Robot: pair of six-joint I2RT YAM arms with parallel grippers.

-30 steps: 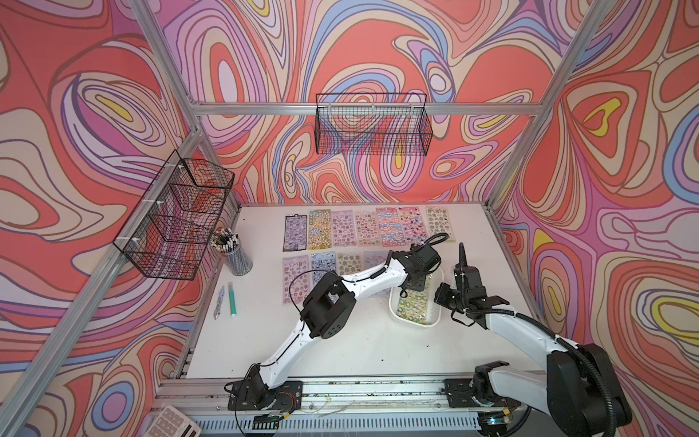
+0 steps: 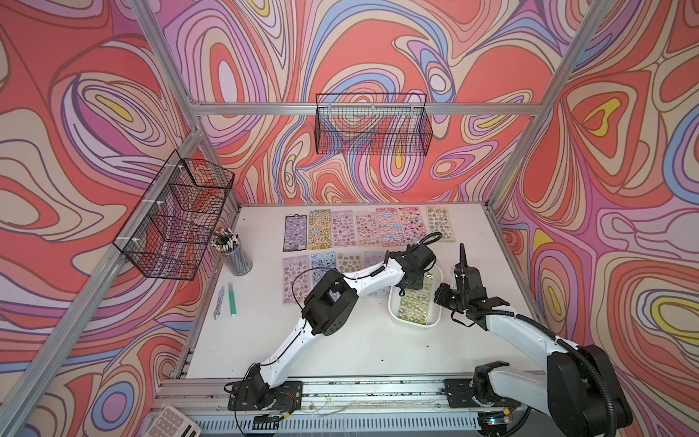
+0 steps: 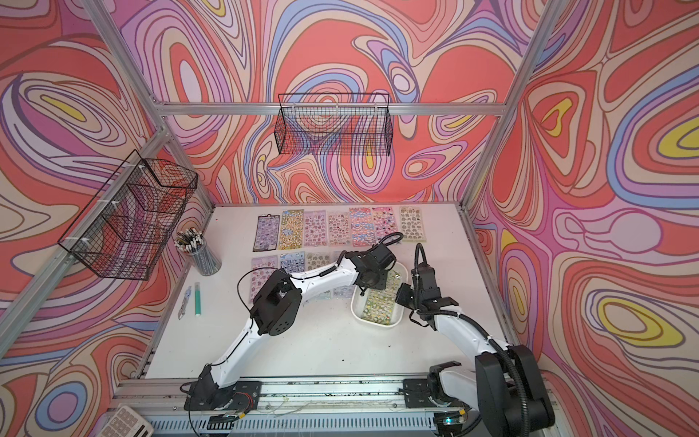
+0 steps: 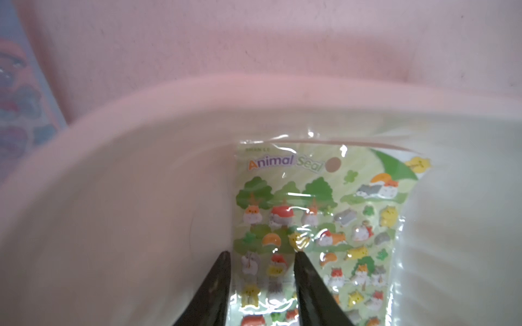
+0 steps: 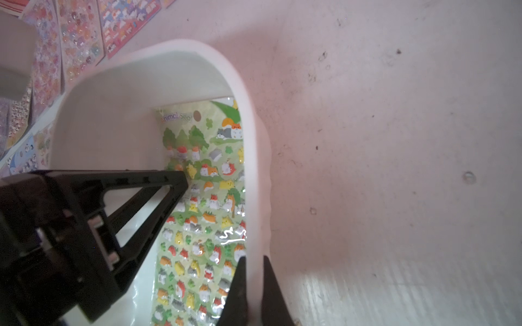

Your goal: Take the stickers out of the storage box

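A white storage box (image 2: 394,317) stands on the table, right of the middle. Inside it lies a green "Animal Seal" sticker sheet (image 4: 320,217) with small animals, its far right corner bent up against the wall. My left gripper reaches down into the box over the sheet, fingers apart and nothing held between them; whether the tips touch the sheet I cannot tell. At the box's right side, my right gripper is shut on the thin wall, one finger on either side of the rim. Any sheets beneath the top one are hidden.
Several sticker sheets lie in two rows behind and left of the box, including a yellow one (image 2: 319,229). A pencil cup (image 2: 236,258), a green cutter (image 2: 232,299) and a pen (image 2: 218,303) are at the left. The table's front is clear.
My left gripper has shifted slightly left inside the box, and more of the sheet's far right part shows. The right arm and the box appear still.
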